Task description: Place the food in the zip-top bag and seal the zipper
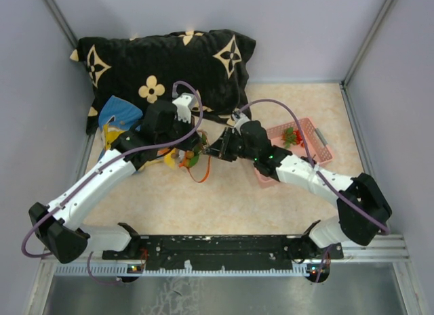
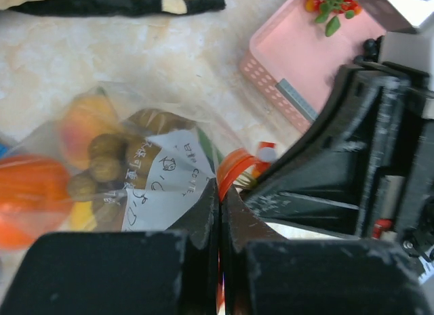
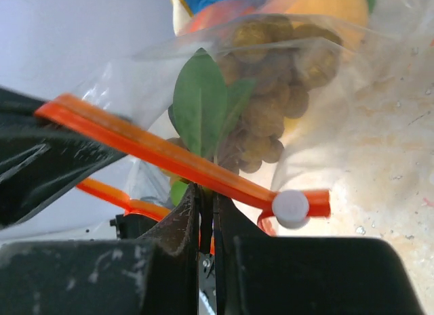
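Note:
The clear zip bag holds orange, yellow and brown round food, with leaves (image 3: 200,105) near its mouth in the right wrist view. My left gripper is shut on the bag's orange zipper edge (image 2: 236,166). My right gripper is just right of it in the top view, close against it, shut on the stem of the leafy sprig of brown fruit. The bag's orange zipper edge with a white slider (image 3: 290,208) crosses in front of it.
A pink basket (image 1: 319,149) with tomatoes and greens stands right. A black patterned cushion (image 1: 163,64) lies at the back, blue and yellow cloth (image 1: 119,112) at left. The front of the table is clear.

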